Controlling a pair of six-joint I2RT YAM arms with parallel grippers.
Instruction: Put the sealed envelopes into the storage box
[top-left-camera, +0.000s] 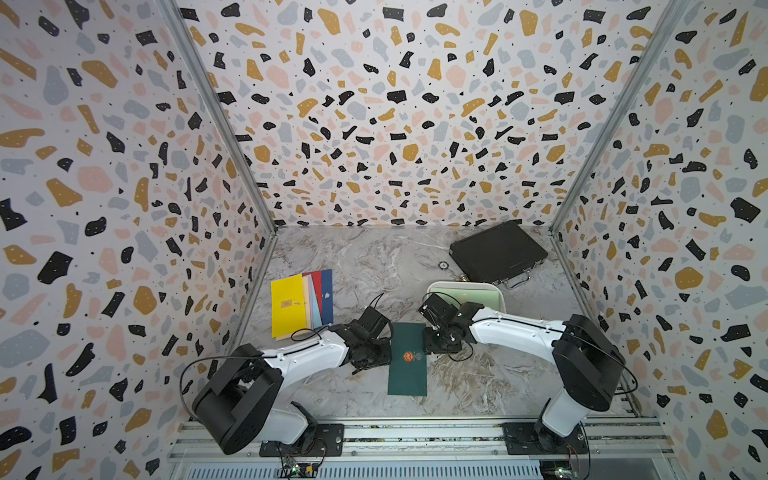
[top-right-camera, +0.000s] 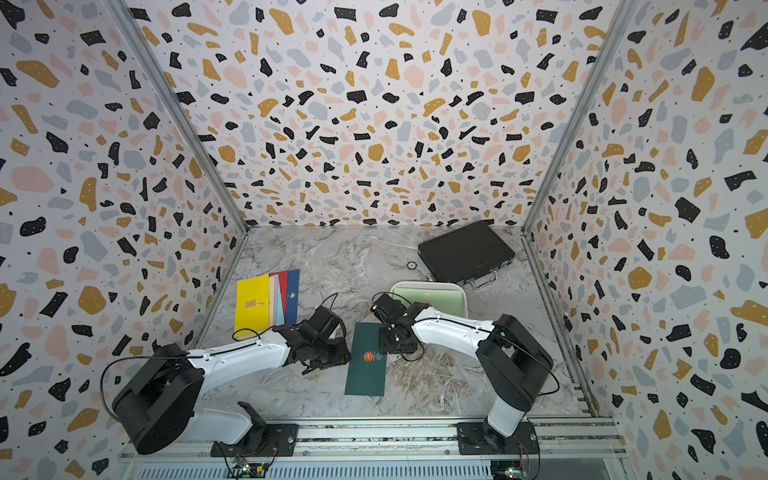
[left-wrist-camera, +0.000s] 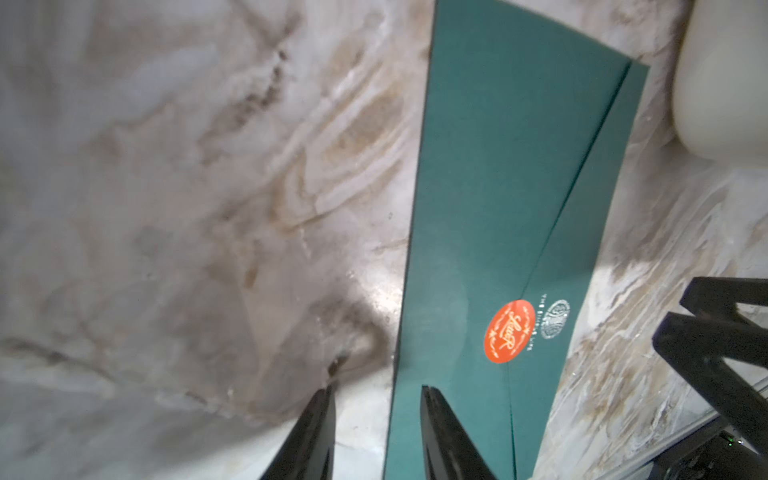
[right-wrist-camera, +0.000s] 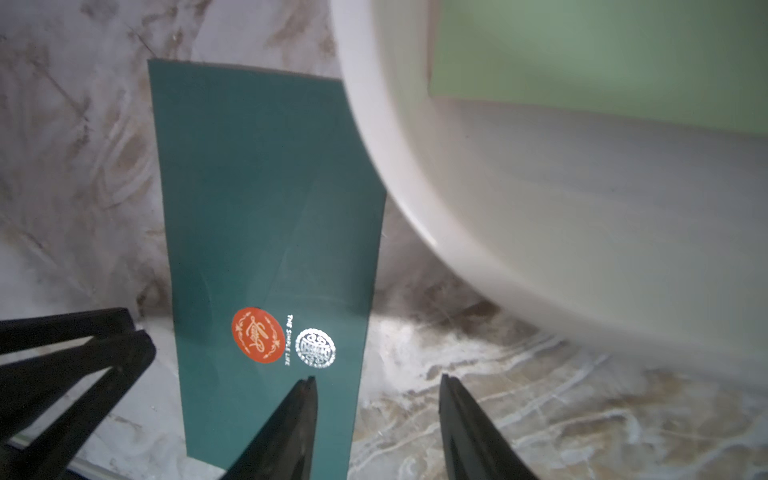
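A dark green envelope (top-left-camera: 407, 376) with an orange seal (left-wrist-camera: 509, 331) lies flat on the marble table, between both arms. Over its left edge is my left gripper, part open and empty. My right gripper hovers above the envelope's right edge, likewise part open with nothing between its fingers. The white storage box (top-right-camera: 463, 293) stands behind the right arm; a light green envelope (right-wrist-camera: 600, 64) lies inside it. At the left, a fanned stack of envelopes has a yellow envelope (top-left-camera: 287, 306) on top.
A black briefcase (top-left-camera: 499, 249) lies at the back right, behind the box. Beside it is a small round object (top-left-camera: 443, 265). The table's back middle is clear. Both grippers stand close together over the envelope.
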